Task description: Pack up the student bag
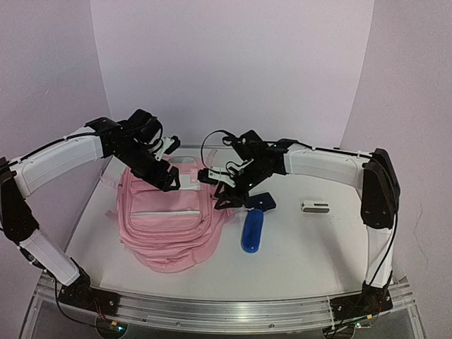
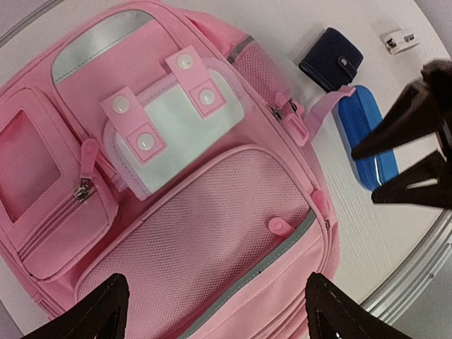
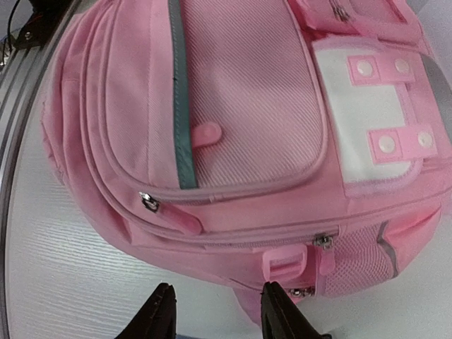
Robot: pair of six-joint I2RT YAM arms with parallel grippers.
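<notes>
A pink backpack [image 1: 166,222] lies flat on the left half of the table. Its front pocket [image 2: 205,219] has a grey zipper strip, and a zipper pull [image 3: 169,214] shows along the bag's side. Over the upper part of the bag hovers my left gripper, fingers wide apart and empty. My right gripper is at the bag's right side, also open, with nothing between its fingers. To the right of the bag lie a blue elongated case [image 1: 252,231], a dark wallet-like item [image 2: 330,60] and a small white item [image 1: 315,207].
A metal rail [image 1: 226,311] runs along the table's front edge. The table's right part is mostly bare. Both arms reach in over the middle, their grippers fairly close together.
</notes>
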